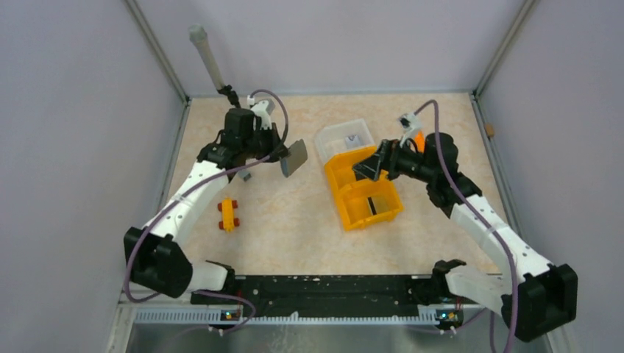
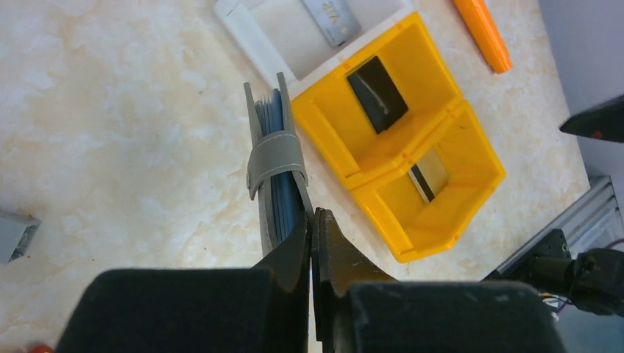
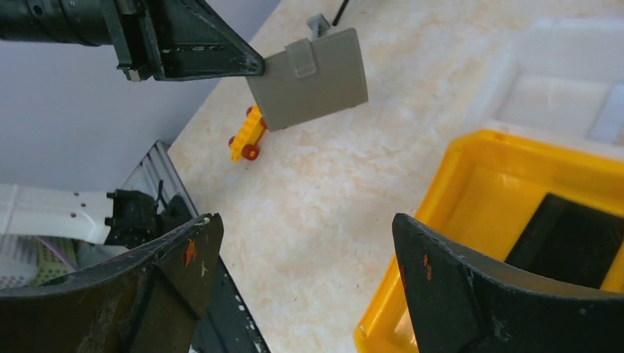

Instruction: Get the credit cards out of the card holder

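Note:
A grey card holder (image 2: 276,159) hangs above the table, gripped by one cover edge in my left gripper, which is shut on it. The wrist view from the left shows it edge-on: a strap wraps its middle and several blue layers lie between its covers. From the right wrist view, its flat face (image 3: 309,81) and strap are visible. My right gripper stands open and empty, held over the yellow bins (image 1: 366,187), apart from the holder.
A white bin (image 1: 344,138) and the yellow bins hold flat items. An orange object (image 2: 484,33) lies behind the bins at right. A toy car (image 1: 228,214) and a small grey box (image 2: 16,235) rest at left. Table between car and bins is clear.

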